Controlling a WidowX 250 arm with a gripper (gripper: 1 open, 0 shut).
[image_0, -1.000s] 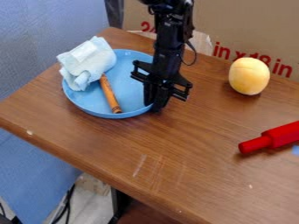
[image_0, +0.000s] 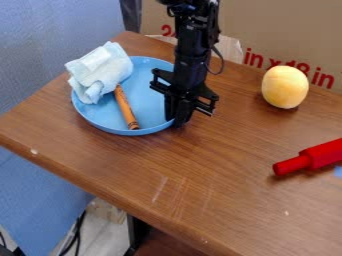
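Observation:
My black gripper (image_0: 181, 105) is down at the right rim of a blue plate (image_0: 104, 113), its dark fingers overlapping the rim. Whether it is open or shut, and whether anything is between the fingers, is hidden by its dark body. On the plate lie a white cloth (image_0: 99, 70) at the back left and an orange-brown stick-like item (image_0: 126, 108) lying lengthwise.
A pale yellow round object (image_0: 285, 87) stands at the back right before a cardboard box (image_0: 287, 35). A red cylinder (image_0: 314, 158) lies at the right edge. The front and middle of the wooden table (image_0: 201, 200) are clear.

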